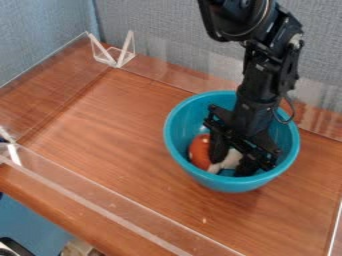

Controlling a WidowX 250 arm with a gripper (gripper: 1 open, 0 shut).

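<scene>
A teal bowl (183, 125) stands on the wooden table (120, 160) at the right of the view. My black gripper (234, 150) reaches down inside it from above, over a red-orange item (201, 151) and a pale item (229, 161) lying in the bowl. The fingers overlap these items, and whether they hold anything cannot be told.
A clear plastic bracket (112, 52) is at the back left. The table's left and middle are clear. A low transparent strip runs along the front left, and walls close off the back.
</scene>
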